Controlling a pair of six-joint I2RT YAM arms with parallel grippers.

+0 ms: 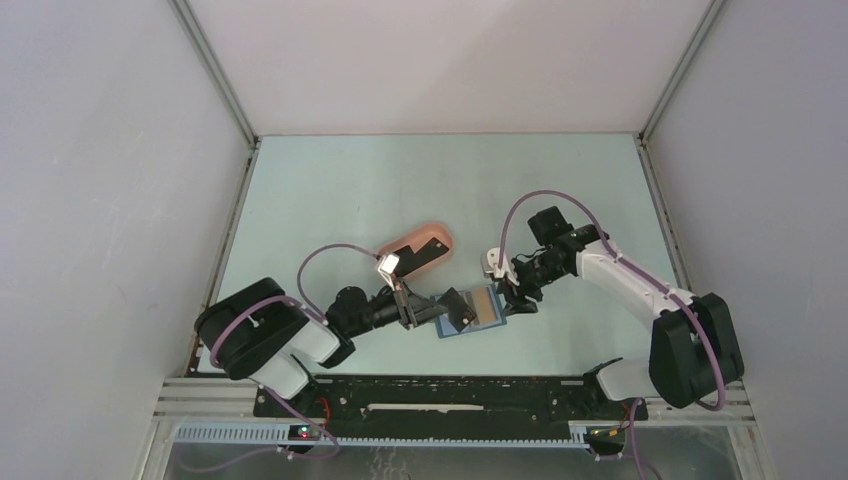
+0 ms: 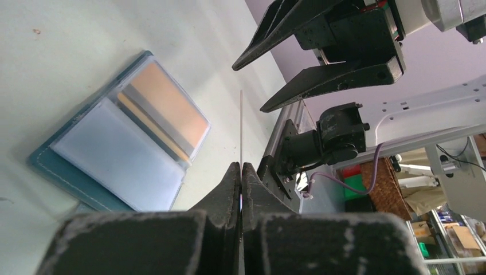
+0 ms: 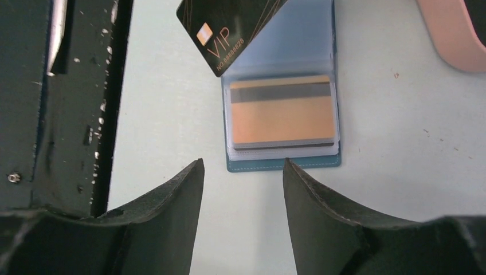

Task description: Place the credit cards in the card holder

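Note:
My left gripper is shut on a thin black card, seen edge-on in its own wrist view. From the right wrist view the black card (image 3: 229, 28) shows "VIP" lettering and hangs over the blue end of the card holder. The card holder (image 3: 281, 117) lies open on the table, with a clear pocket, a tan part and a grey stripe. My right gripper is open and empty, its fingers (image 3: 183, 200) near the holder's tan end. More black cards (image 1: 434, 248) lie in the pink tray.
The pink oval tray (image 1: 445, 232) stands behind the left gripper. A dark rail (image 1: 450, 410) runs along the table's front edge. The back of the table (image 1: 450, 170) is bare.

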